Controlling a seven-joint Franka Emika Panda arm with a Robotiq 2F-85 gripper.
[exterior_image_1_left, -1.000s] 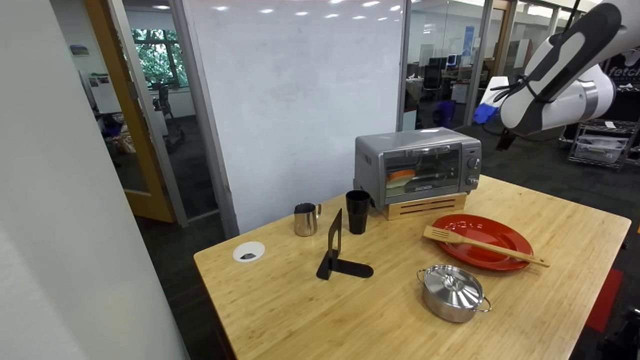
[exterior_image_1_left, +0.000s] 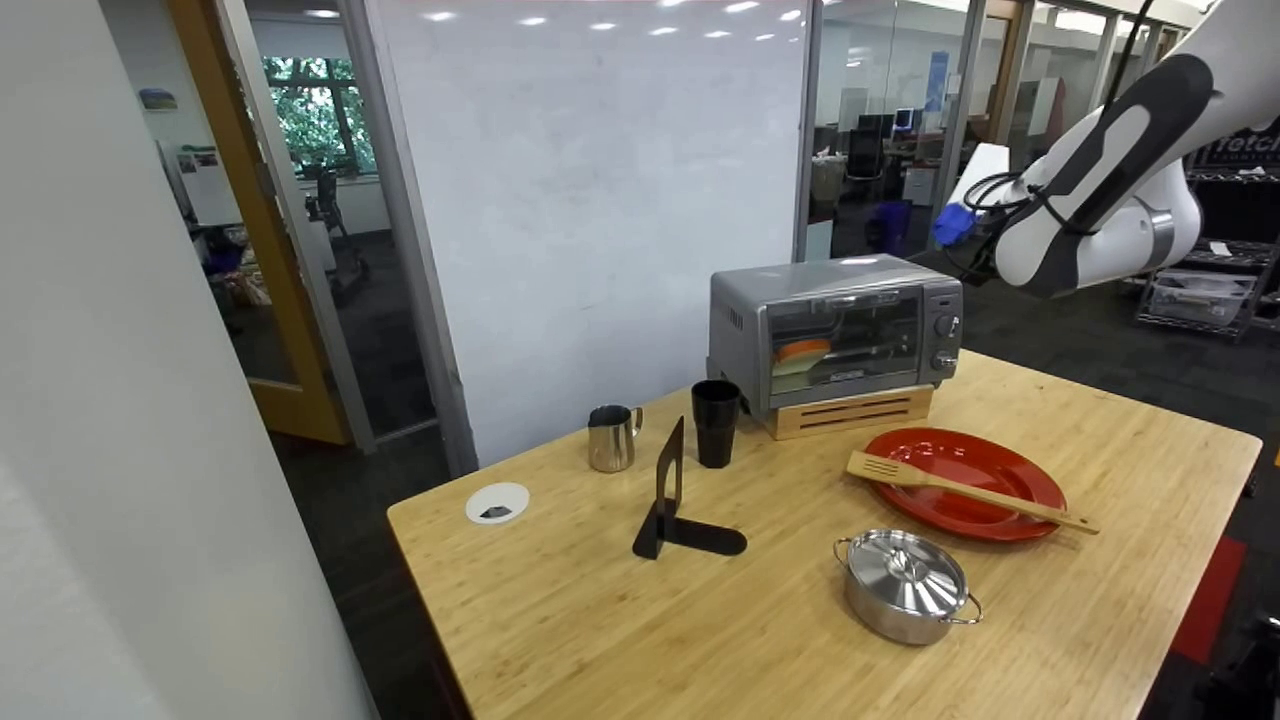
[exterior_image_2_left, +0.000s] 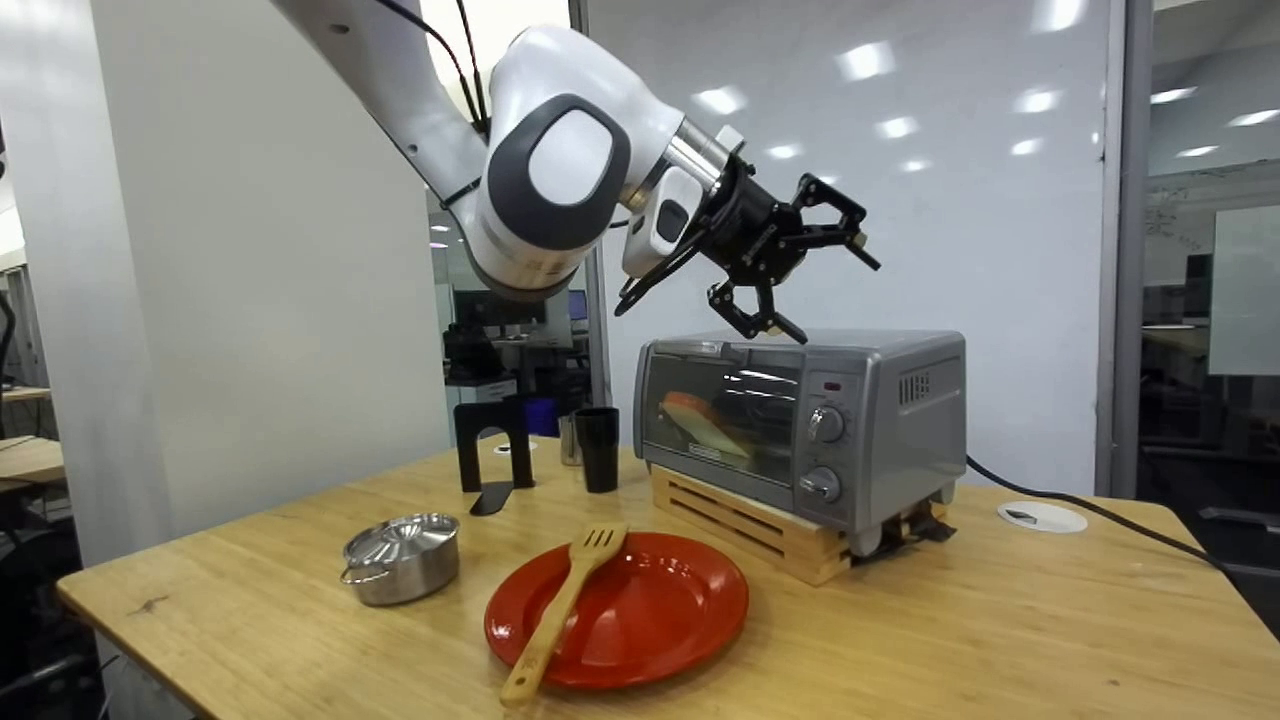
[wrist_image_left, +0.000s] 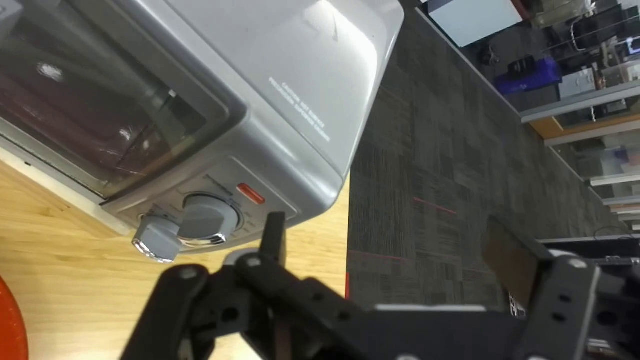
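My gripper (exterior_image_2_left: 830, 300) is open and empty, held in the air above the toaster oven's right end in the second exterior view. In the wrist view its two fingers stand wide apart, one finger pad (wrist_image_left: 275, 237) appearing just beside the oven's control knobs (wrist_image_left: 207, 219). The grey toaster oven (exterior_image_1_left: 834, 282) has its glass door shut, with an orange-rimmed item (exterior_image_2_left: 702, 422) visible inside. It rests on a slatted wooden stand (exterior_image_2_left: 750, 520). In the first exterior view the gripper's fingers are hidden behind the arm.
A red plate (exterior_image_1_left: 960, 518) carries a wooden spatula (exterior_image_1_left: 984, 493). Nearby are a lidded steel pot (exterior_image_1_left: 902, 618), a black bookend (exterior_image_1_left: 672, 528), a black cup (exterior_image_1_left: 715, 426) and a steel pitcher (exterior_image_1_left: 611, 442). The table's front left is clear; a cable (exterior_image_2_left: 1080, 505) trails behind the oven.
The arm's wrist end has shifted left and slightly down in the first exterior view, closer to the oven. The objects on the table have not moved.
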